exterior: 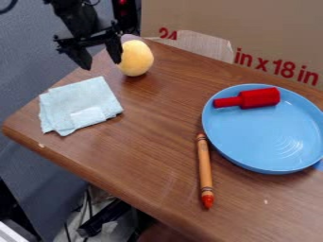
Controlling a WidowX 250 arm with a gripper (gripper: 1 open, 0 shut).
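Note:
The black gripper point(98, 58) hangs at the upper left, just left of a pale yellow round object point(138, 59) on the wooden table; whether its fingers are open or shut is hard to tell. A folded light-blue cloth point(76, 106) lies at the table's left. On the right, a red cylinder with a handle point(259, 97) lies on a blue plate point(263, 144). An orange crayon with a red tip point(205, 172) lies left of the plate.
A cardboard box point(240, 28) stands behind the table point(127, 161). The middle and front left of the tabletop are clear. The table's left edge drops to a grey backdrop.

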